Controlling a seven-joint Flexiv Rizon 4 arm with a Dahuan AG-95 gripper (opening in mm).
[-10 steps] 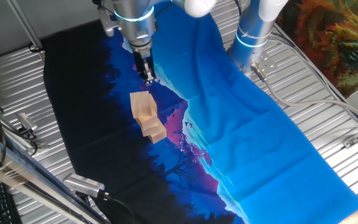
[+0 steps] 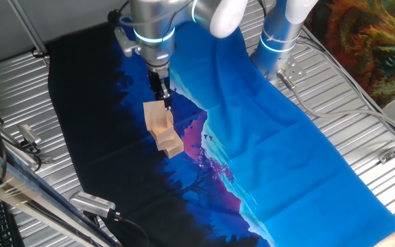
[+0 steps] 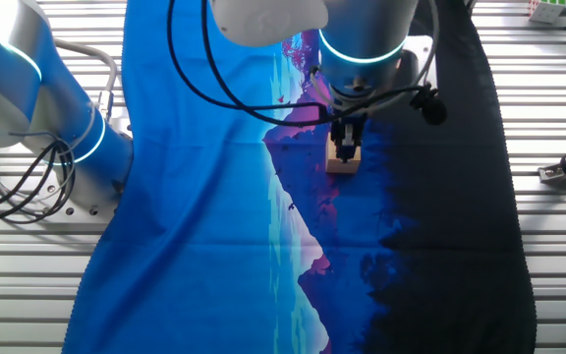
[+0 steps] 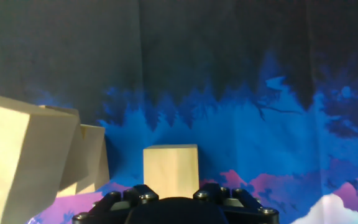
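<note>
My gripper (image 2: 165,106) points down just above and behind a cluster of pale wooden blocks (image 2: 154,115) on the printed cloth. In the wrist view its black fingers (image 4: 146,195) stand apart at the bottom edge, and nothing shows held between them. Straight beyond them is a small wooden block (image 4: 171,168), resting on the blue part of the cloth. To its left, taller wooden blocks (image 4: 14,162) stand close together. From the second exterior side, the gripper (image 3: 345,155) overlaps a wooden block (image 3: 343,165), and the other blocks are not clearly visible.
A wrinkled blue and black cloth (image 2: 273,151) covers the slatted metal table (image 2: 348,82). The cloth is clear to the right of the blocks and towards the front. A grey device (image 2: 92,204) with a cable lies at the front left edge.
My gripper has come lower and nearer to the wooden blocks over the last second. The blocks have stayed where they were.
</note>
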